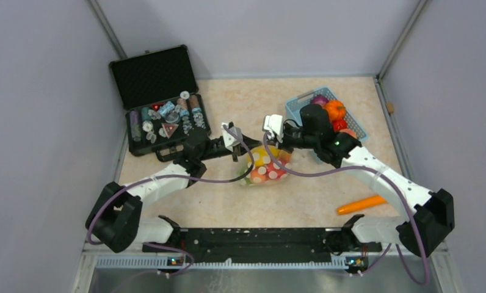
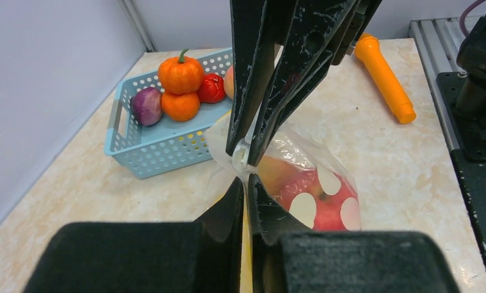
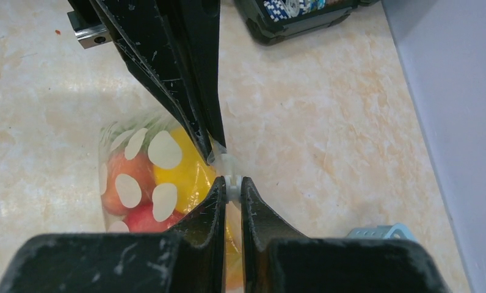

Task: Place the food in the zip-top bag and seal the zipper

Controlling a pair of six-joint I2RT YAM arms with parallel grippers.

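Note:
The clear zip top bag, printed with pale dots, sits mid-table with yellow, red, orange and green food showing through it. At its top edge my right gripper is shut on a small whitish piece of the bag, visible between the fingertips in both wrist views. My left gripper is shut right beside it, fingertips nearly meeting the right ones. Thin bag film shows at the left fingertips; whether it is pinched there is unclear. Much of the bag's mouth is hidden by the fingers.
A light blue basket holding a pumpkin, a purple onion and other produce stands behind on the right. An orange carrot-like piece lies at the front right. An open black case of small items sits back left. Table front is clear except for the orange carrot-like piece at the right.

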